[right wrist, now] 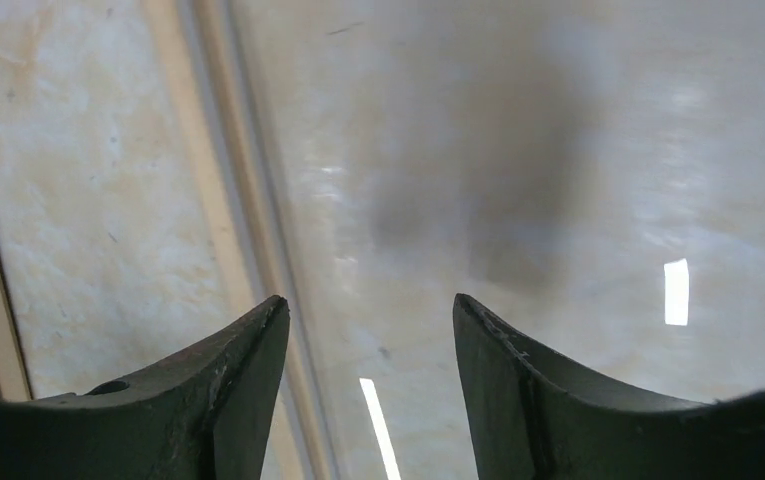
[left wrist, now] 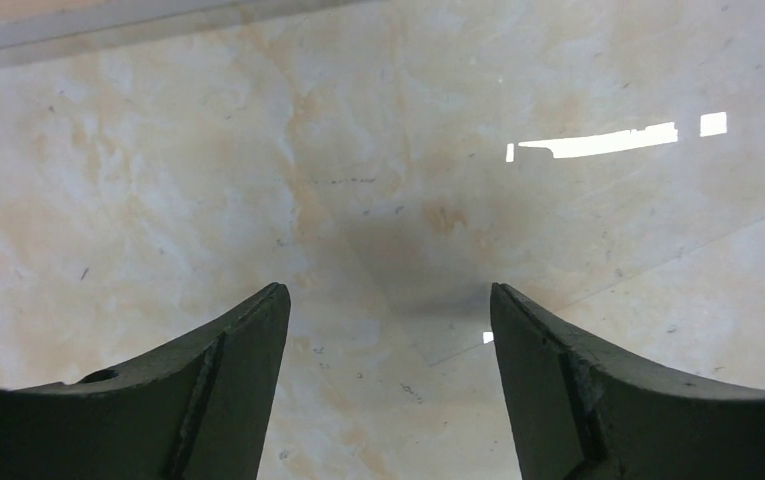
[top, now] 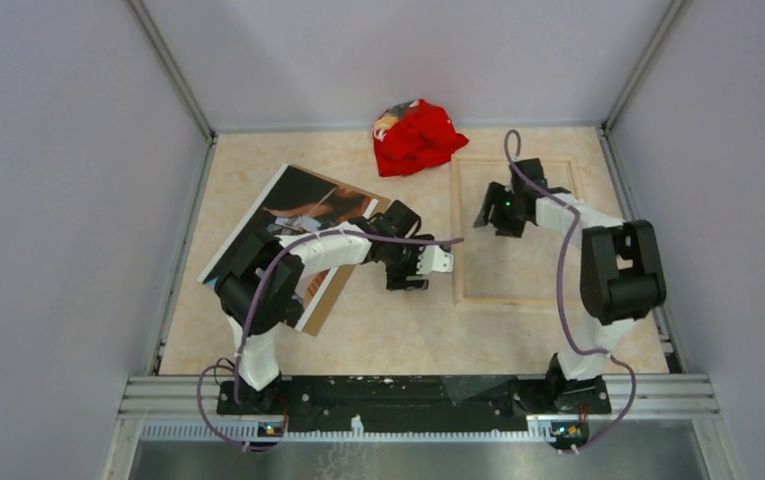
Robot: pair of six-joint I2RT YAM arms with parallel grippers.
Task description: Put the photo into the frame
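The photo (top: 303, 205), dark with a white border, lies tilted on a brown board (top: 332, 300) at the left of the table; my left arm covers part of it. The light wooden frame (top: 456, 235) lies flat at the right. Just left of its left bar, my left gripper stands open over bare table, nothing between its fingers. Over the frame's inside hovers my right gripper, also open and empty. The frame's left bar (right wrist: 213, 170) runs behind its left finger in the right wrist view, clear of the grip.
A crumpled red cloth (top: 416, 138) lies at the back middle. Faint straight lines meeting in a corner, with bright reflections, suggest a clear sheet in the left wrist view. The front middle of the table is free.
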